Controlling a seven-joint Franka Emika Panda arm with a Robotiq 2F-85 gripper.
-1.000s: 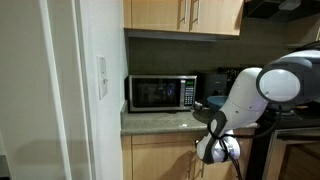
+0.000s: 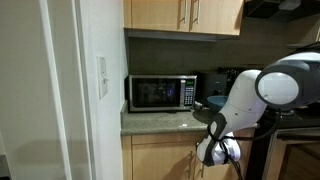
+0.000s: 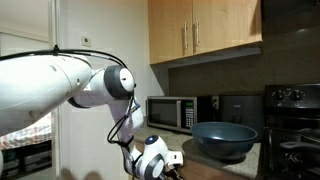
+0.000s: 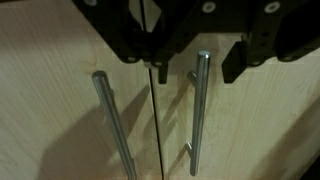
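Two metal bar handles stand side by side on pale wood cabinet doors, one on each side of the dark seam. My gripper is partly open, its dark fingers apart. Between them, the upper end of the right handle shows; I cannot tell whether either finger touches it. The left handle lies outside the left finger. In the first exterior view, the white wrist is low in front of the lower cabinet, below the counter, and the fingertips are hard to make out.
Above the cabinet runs a counter bearing a microwave and a large dark blue bowl. A black stove stands to the right. On the left, a white wall or panel bounds the space.
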